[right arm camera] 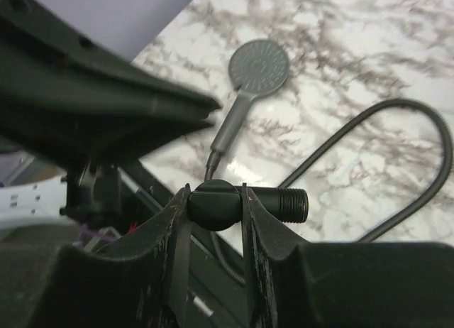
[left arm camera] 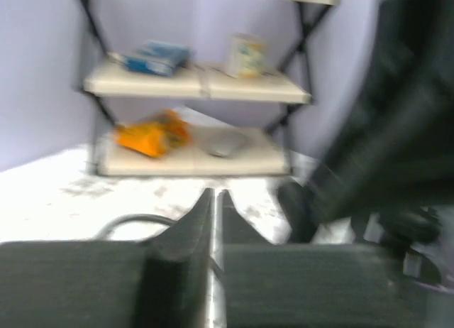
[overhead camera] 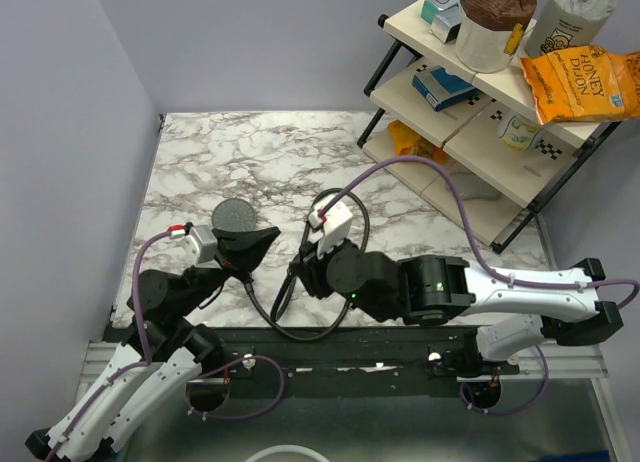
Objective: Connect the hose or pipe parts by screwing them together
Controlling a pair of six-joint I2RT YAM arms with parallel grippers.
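Observation:
A black hose point(overhead camera: 365, 222) lies looped on the marble counter. A grey shower head point(right arm camera: 259, 65) rests left of it, joined to the hose at its handle. My right gripper is shut on a dark threaded fitting point(right arm camera: 284, 204), held crosswise above the counter. My left gripper point(overhead camera: 262, 244) stands to its left, apart from the fitting; the blurred left wrist view shows its fingers point(left arm camera: 177, 271) close together, and I cannot tell how far open they are.
A shelf rack point(overhead camera: 470, 122) with bags, boxes and tubs stands at the back right. Walls bound the counter at left and back. The back left of the counter is clear.

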